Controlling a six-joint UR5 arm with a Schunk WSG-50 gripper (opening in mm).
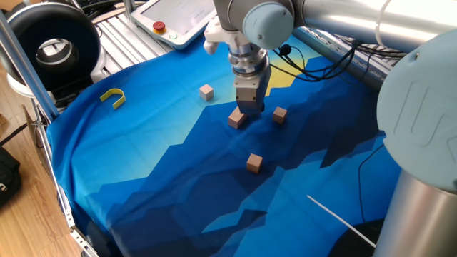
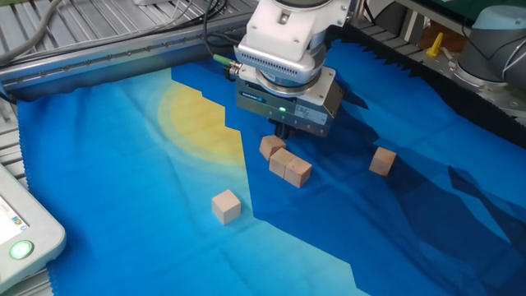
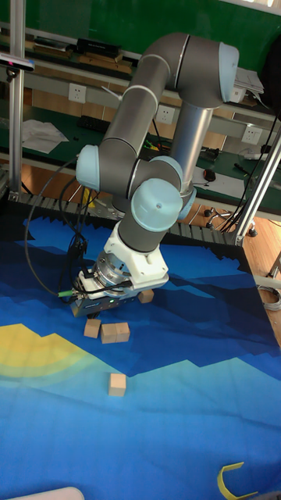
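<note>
Several small wooden cubes lie on the blue cloth. Two of them, a left cube and a right cube, touch side by side. Just behind this pair sits another cube, very near my gripper. A lone cube stands off to the right, and a paler cube is nearer the camera on light blue. My gripper points down above the cloth behind the pair. Its dark fingertips barely show beneath the housing, and I cannot see whether they are apart. In exterior view 1 the gripper body partly covers the pair.
A yellow curved piece lies on the cloth at the left. The teach pendant rests beyond the cloth's edge. A thin white rod is near the arm's base. The cloth's front and left are largely free.
</note>
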